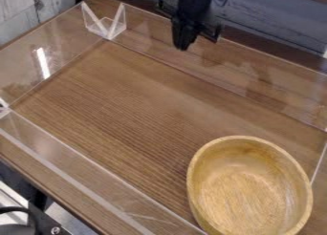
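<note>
My dark gripper (188,34) is at the top centre of the camera view, above the back of a wooden-floored tray; it looks shut, with nothing visible between its fingers, though it is small. A pale yellow oval bowl (250,186) sits in the lower right corner.
A clear plastic piece (105,19) stands at the back left, near the tray's corner. Transparent walls edge the wooden tray (141,105), whose middle is bare. A black cable shows at the lower left.
</note>
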